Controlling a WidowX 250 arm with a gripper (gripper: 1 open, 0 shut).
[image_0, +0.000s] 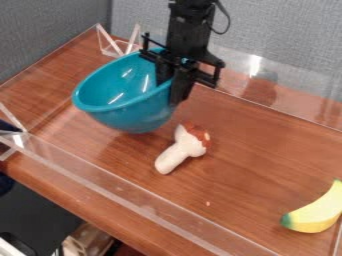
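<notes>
My gripper (179, 72) is shut on the right rim of a teal bowl (114, 95), which is tilted and appears raised off the wooden table. A white mushroom toy (181, 151) with a red cap lies on the table just below and right of the bowl.
A yellow banana (313, 210) lies at the near right. A clear barrier (261, 105) runs along the back, and a white frame object (115, 40) stands at the back left. The middle and right of the table (241, 170) are mostly bare.
</notes>
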